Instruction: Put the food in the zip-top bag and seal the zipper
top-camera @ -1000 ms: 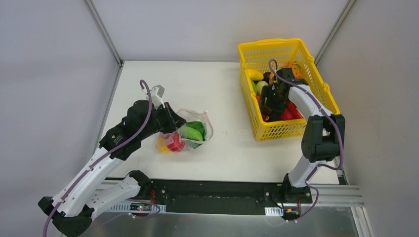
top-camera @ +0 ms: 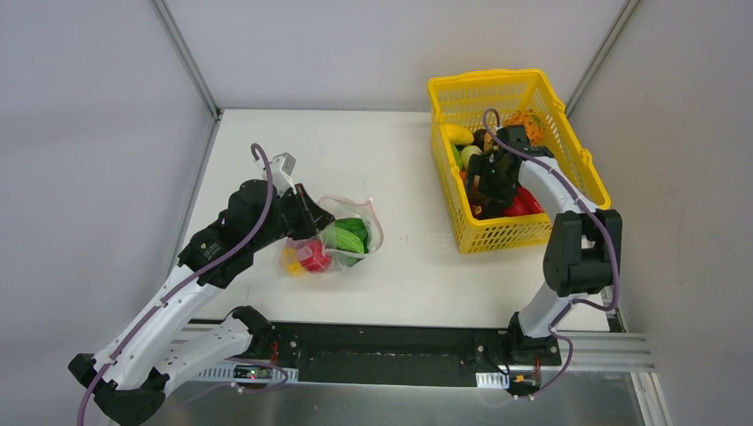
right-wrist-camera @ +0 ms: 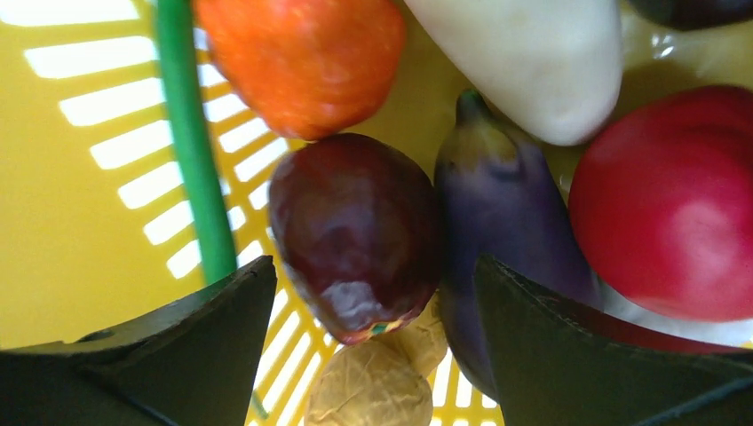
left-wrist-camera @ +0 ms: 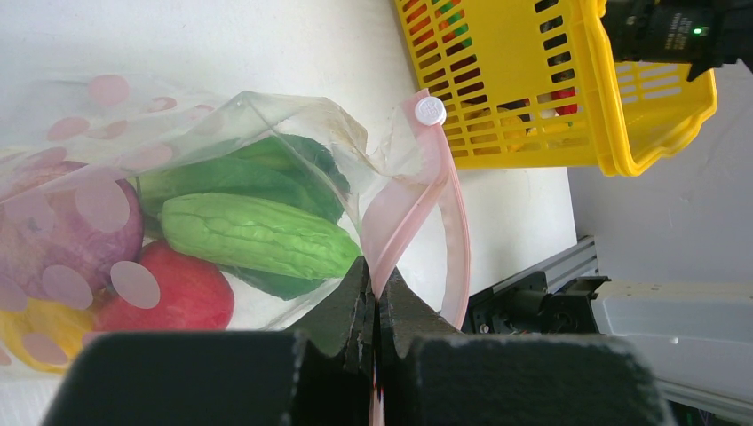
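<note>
The zip bag [top-camera: 353, 253] lies on the table, holding a green gourd [left-wrist-camera: 253, 235], leafy greens, a red item [left-wrist-camera: 178, 297], a purple one and a yellow one. My left gripper is shut on the bag's pink zipper edge [left-wrist-camera: 413, 200]. Inside the yellow basket [top-camera: 497, 233], my right gripper is open, its fingers either side of a dark red fruit [right-wrist-camera: 351, 231], beside an eggplant [right-wrist-camera: 506, 231], with nothing held.
The basket also holds a red round item [right-wrist-camera: 666, 204], an orange one [right-wrist-camera: 306, 62], a white one [right-wrist-camera: 533, 62] and several others. The table between bag and basket is clear.
The left arm has not moved.
</note>
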